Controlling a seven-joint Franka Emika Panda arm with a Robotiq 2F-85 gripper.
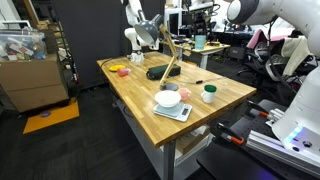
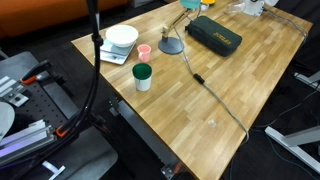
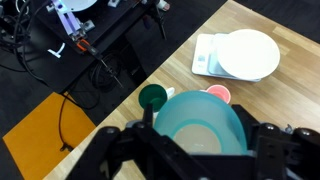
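Note:
A pale teal cup-like object fills the lower middle of the wrist view. My gripper is shut on it, with dark fingers at its sides. In exterior view 1 the teal object hangs beneath the arm, high in the frame, apart from the near tabletop. Below it in the wrist view are a green-lined white mug, a pink cup, partly hidden by the held object, and a white bowl.
The bowl rests on a flat white device near the table's front corner. A wooden lamp rises from a grey base, near a dark case. A cable crosses the wooden table, whose front part is otherwise clear.

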